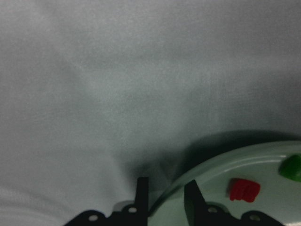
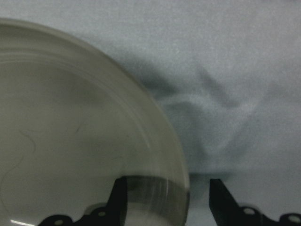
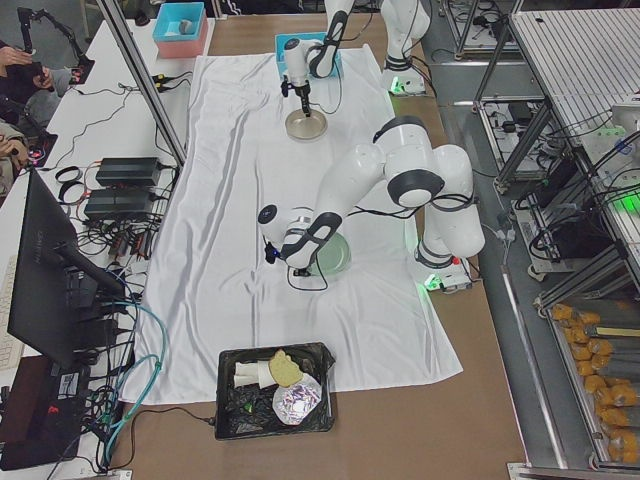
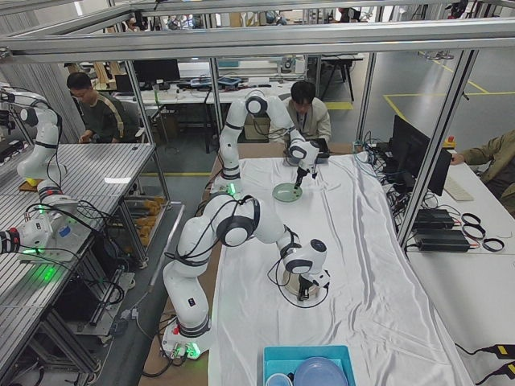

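Note:
A green plate (image 3: 334, 258) holds a red piece (image 1: 244, 189) and a green piece (image 1: 291, 167). My left gripper is open around its rim, one finger inside and one outside. At the other end of the cloth, a beige plate (image 2: 70, 122) sits under my right gripper, whose open fingers straddle the rim. In the camera right view the beige plate is mostly hidden behind that arm.
A black tray (image 3: 230, 415) with food-like items stands at one end of the white cloth (image 3: 220, 180). A blue bin (image 4: 273, 356) with dishes stands at the other. A monitor and cables line the side.

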